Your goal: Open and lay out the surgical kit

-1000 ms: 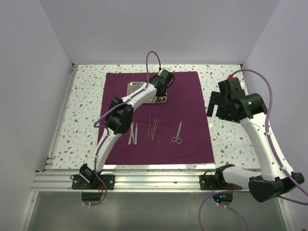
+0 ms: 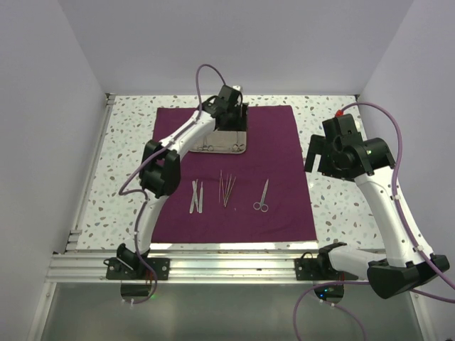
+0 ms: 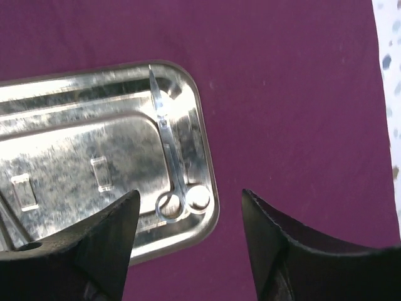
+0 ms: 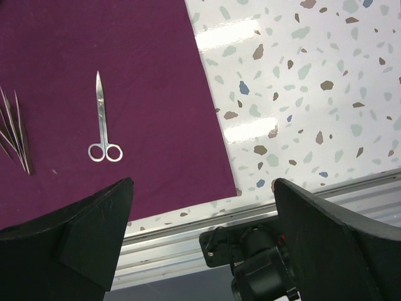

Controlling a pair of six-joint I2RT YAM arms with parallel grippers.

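On the maroon cloth (image 2: pixel 277 142) at the back lies a metal tray (image 2: pixel 222 141). Inside its right end, in the left wrist view, a pair of scissors (image 3: pixel 166 135) lies crosswise, rings near the close corner; darker instruments (image 3: pixel 11 219) show at the left edge. My left gripper hangs over this end, open and empty. Laid out on the cloth are another pair of scissors (image 2: pixel 263 195), several tweezers (image 2: pixel 226 192) and slim flat-handled tools (image 2: pixel 196 199). Right of the cloth, my right gripper is open with nothing between its fingers.
A speckled white tabletop (image 2: pixel 114 170) surrounds the cloth, with a metal rail (image 2: pixel 234 259) along the front. Bare cloth lies to the right of the tray and around the laid-out scissors. The left arm crosses the cloth's left side.
My left gripper has shifted left and toward the back over the tray, its arm swinging left. The right arm and the tools on the cloth stay put.
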